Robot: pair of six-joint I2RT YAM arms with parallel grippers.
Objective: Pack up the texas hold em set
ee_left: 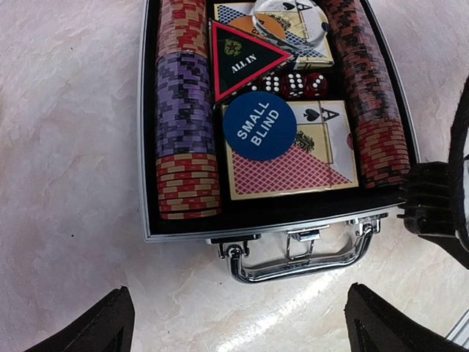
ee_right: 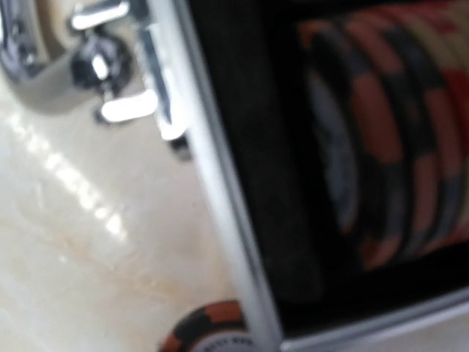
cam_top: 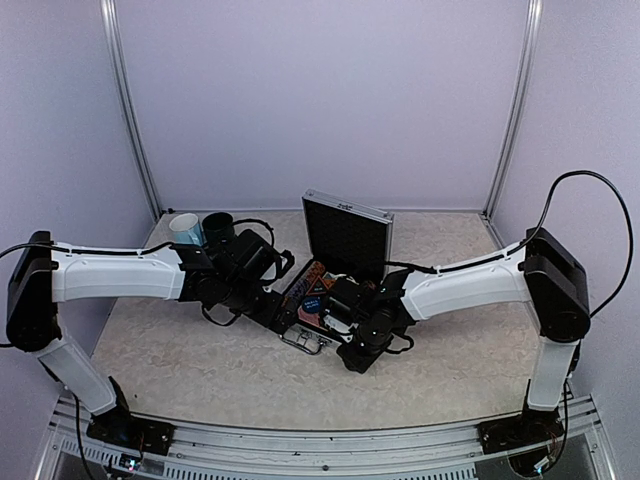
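Note:
The silver poker case [cam_top: 350, 210] stands open at the table's middle, lid raised. In the left wrist view, red and purple chips [ee_left: 183, 110] fill its left slot and red-black chips [ee_left: 370, 88] its right. Card decks [ee_left: 293, 172], dice [ee_left: 294, 84], the blue small blind button [ee_left: 259, 125] and the all-in triangle [ee_left: 245, 60] lie between them. My left gripper is open and empty near the handle [ee_left: 297, 271]. My right gripper [cam_top: 355, 355] is at the front right corner; its fingers cannot be made out. An orange-black chip [ee_right: 209, 328] shows outside the case wall, partly cut off.
A light blue cup [cam_top: 186, 229] and a black cup [cam_top: 218, 228] stand at the back left, behind the left arm. The front of the table [cam_top: 250, 385] and its right side are clear. Both arms reach in close together at the case.

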